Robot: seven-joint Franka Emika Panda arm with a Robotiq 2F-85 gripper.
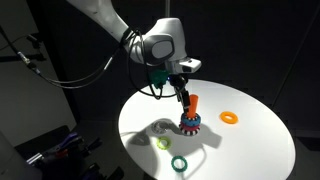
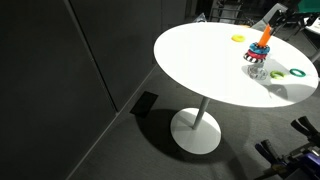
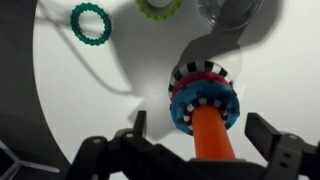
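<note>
An orange peg point(image 1: 193, 106) stands upright on the table with rings stacked round its lower part. The ring stack point(image 1: 190, 125) shows blue, red and black-and-white checks. From above, in the wrist view, the peg's orange top point(image 3: 210, 135) lies between the fingers of my gripper, with the blue ring point(image 3: 203, 102) below it. My fingers are open, with room on both sides of the peg. In the first exterior view the gripper is beside the peg's top, partly hidden by the arm.
Loose on the white table point(image 1: 255, 150) lie an orange ring point(image 1: 229, 117), a lime-green ring point(image 1: 163, 143) and a dark green ring point(image 1: 179, 163). A clear ring point(image 1: 159, 128) is left of the stack. Bare tabletop shows to the right.
</note>
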